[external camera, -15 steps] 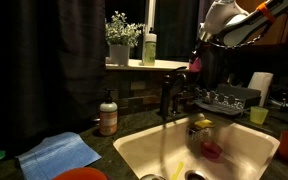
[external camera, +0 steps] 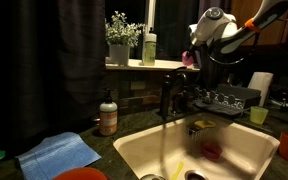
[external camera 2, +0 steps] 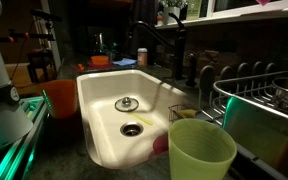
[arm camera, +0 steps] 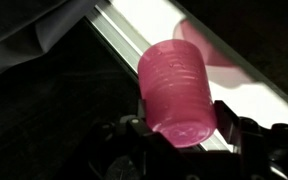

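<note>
A pink cup [arm camera: 176,92] fills the middle of the wrist view, with my gripper shut on it and a finger on either side. In exterior view 1 the same cup [external camera: 188,59] shows small beneath the arm's end, in front of the window, at about the height of the white sill [external camera: 154,65]. Below it in the wrist view runs a bright ledge [arm camera: 154,20] with a pinkish reflection or shadow on it. Whether the cup touches the ledge I cannot tell.
The white sink [external camera 2: 104,118] holds a small metal strainer [external camera 2: 126,103]. A green cup [external camera 2: 201,150] stands by the dish rack [external camera 2: 249,88]. On the sill are a potted plant [external camera: 121,40] and a bottle [external camera: 149,48]. The faucet [external camera: 165,98] rises below.
Over the last second the arm and the pink cup have shifted a little left and slightly up in exterior view 1. The other objects look unmoved.
</note>
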